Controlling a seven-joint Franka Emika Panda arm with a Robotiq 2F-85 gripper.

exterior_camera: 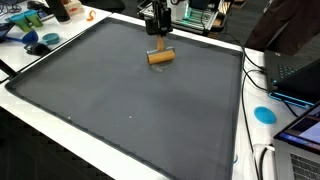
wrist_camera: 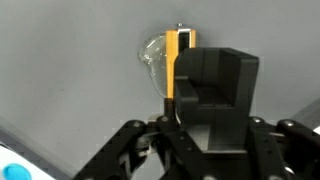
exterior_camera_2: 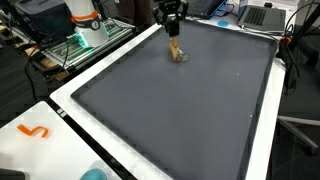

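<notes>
A tan-orange cylinder (exterior_camera: 161, 57) lies crosswise near the far edge of the dark board, with an upright tan part rising from its middle. Above it, my black gripper (exterior_camera: 160, 38) is shut on that upright part. From exterior view 2, the tan piece (exterior_camera_2: 176, 46) hangs below the gripper, close to the board's surface. Whether it touches the board I cannot tell. In the wrist view an orange piece (wrist_camera: 171, 62) shows beside the dark gripper body, which hides much of it. A clear, shiny rounded thing (wrist_camera: 154, 60) lies against its left side.
The dark grey board (exterior_camera: 125, 95) is otherwise bare, with wide free room towards the front. A blue disc (exterior_camera: 265, 115) and laptops lie off its right side. Bowls and other items stand beyond the left edge.
</notes>
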